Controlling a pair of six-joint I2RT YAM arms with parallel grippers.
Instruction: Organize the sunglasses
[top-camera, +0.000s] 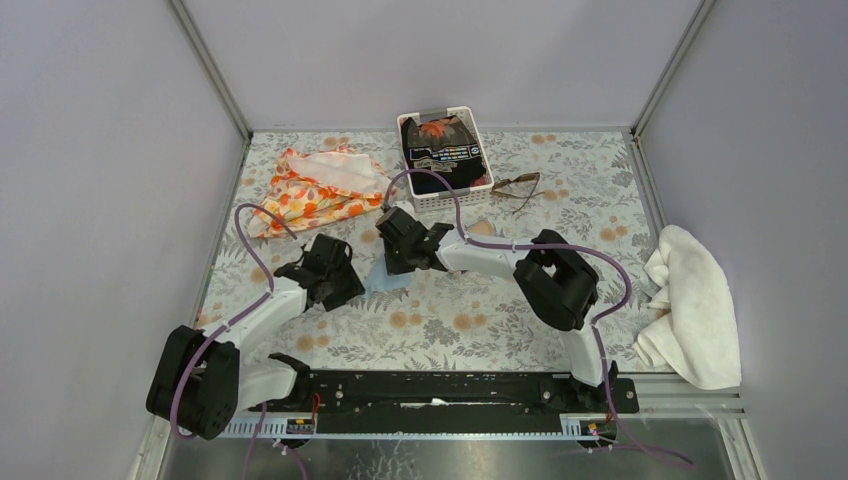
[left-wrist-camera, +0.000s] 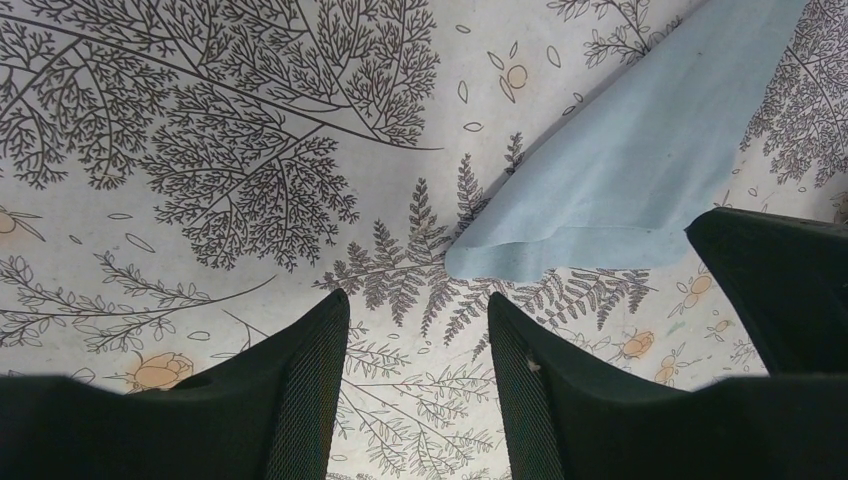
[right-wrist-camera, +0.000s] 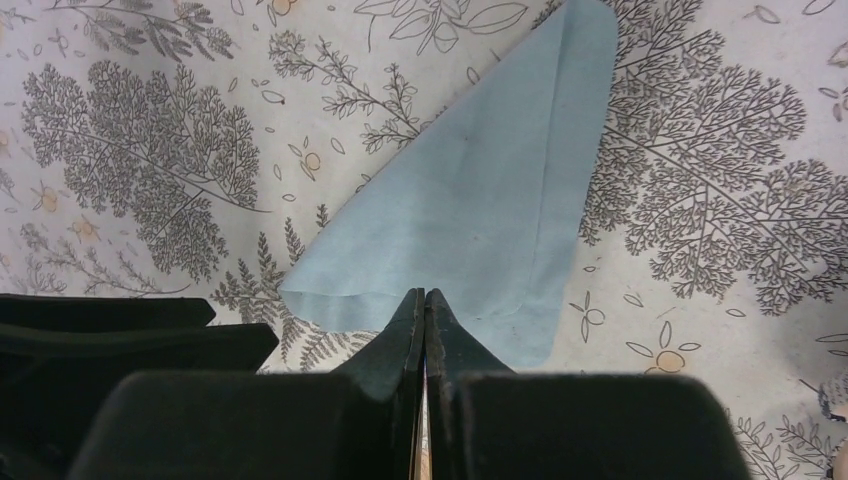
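Observation:
A pair of brown-tinted sunglasses lies with its temples spread on the table, at the right side of the basket. A folded light blue cloth, possibly a pouch, rests flat near the middle of the table. My left gripper is open above the patterned tablecloth, just off the cloth's narrow corner, with nothing between its fingers. Over the cloth's near edge, my right gripper is shut, its fingertips together and nothing showing between them. In the top view only the right gripper body partly covers the cloth.
A white basket holding a dark printed bag stands at the back. An orange floral cloth is crumpled at back left. A tan item is partly hidden behind my right arm. A white towel hangs at the right edge.

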